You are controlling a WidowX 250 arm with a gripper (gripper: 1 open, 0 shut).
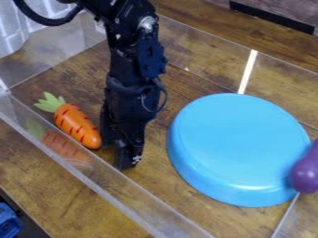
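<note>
The black robot gripper [125, 147] is low over the wooden floor in the middle of the camera view, just right of a toy carrot [74, 123]. Its fingertips are dark and crowded, so whether they are open or shut, or touch the carrot, is unclear. A light blue round object [233, 144] lies to the right of the gripper, with a purple object [304, 170] at its right edge.
A clear plastic wall runs diagonally along the lower left, beside the carrot and gripper. A blue object [6, 221] lies outside it at the bottom left. Bare wood [199, 56] stretches behind the blue round object.
</note>
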